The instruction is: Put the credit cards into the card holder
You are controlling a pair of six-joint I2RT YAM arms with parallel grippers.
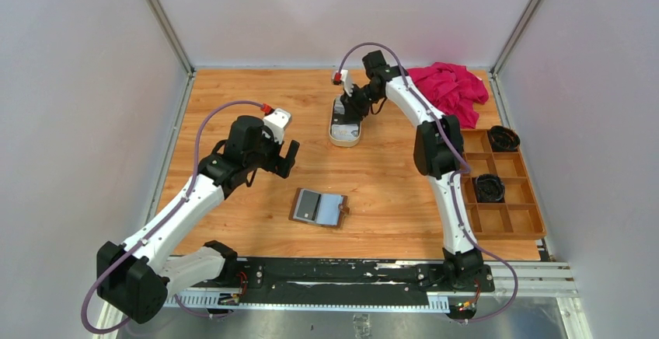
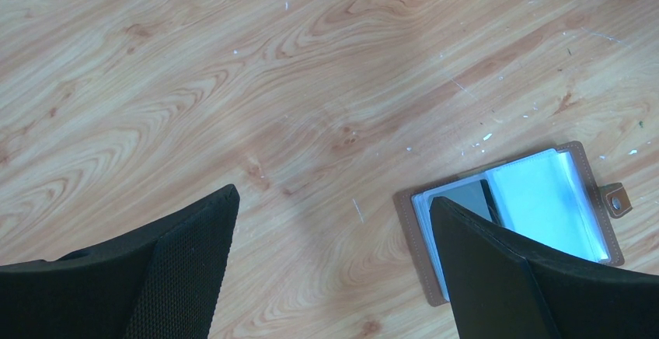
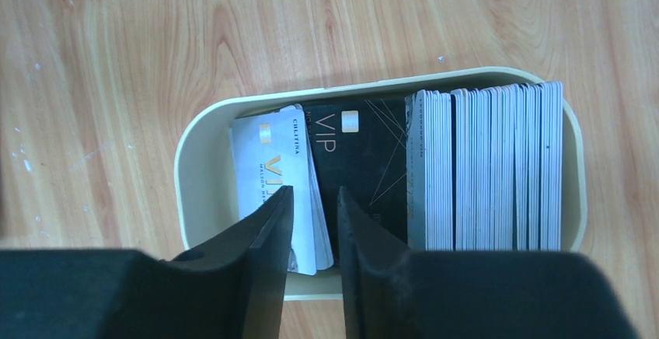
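Note:
A cream oval container (image 1: 344, 141) holds cards: white VIP cards (image 3: 264, 160) at one end, a black VIP card (image 3: 365, 152) in the middle, and a dense upright row of cards (image 3: 489, 168). My right gripper is over it, part open, its tips above the white and black cards with nothing visibly held. The brown card holder (image 2: 412, 238) lies open near the table's front middle, with light blue sleeves (image 2: 548, 207). My left gripper stands open and empty, above and left of the holder.
A pink cloth (image 1: 451, 90) is heaped at the back right. A wooden compartment tray (image 1: 505, 218) with black coiled items (image 1: 489, 187) lines the right side. The table's middle and left are otherwise clear.

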